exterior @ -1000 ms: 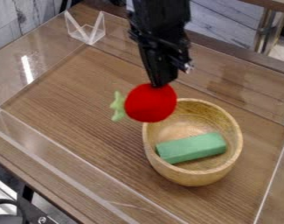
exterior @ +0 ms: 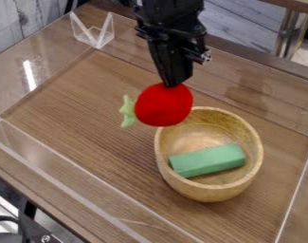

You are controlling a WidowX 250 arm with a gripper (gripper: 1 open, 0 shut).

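Note:
The black arm reaches down from the top centre to my gripper (exterior: 171, 84), whose tips are at the top of a red round object (exterior: 164, 105) with a light green leafy part (exterior: 127, 111), like a toy strawberry or tomato. It hangs just above and left of a wooden bowl (exterior: 248, 141). A green block (exterior: 209, 160) lies in the bowl. Whether the fingers are closed on the red object is hard to see, but it appears held between them.
The wooden table (exterior: 67, 142) is clear at the left and front. A clear V-shaped holder (exterior: 93, 28) stands at the back left.
The gripper and red object have moved slightly up over the last second. The bowl and green block have stayed put.

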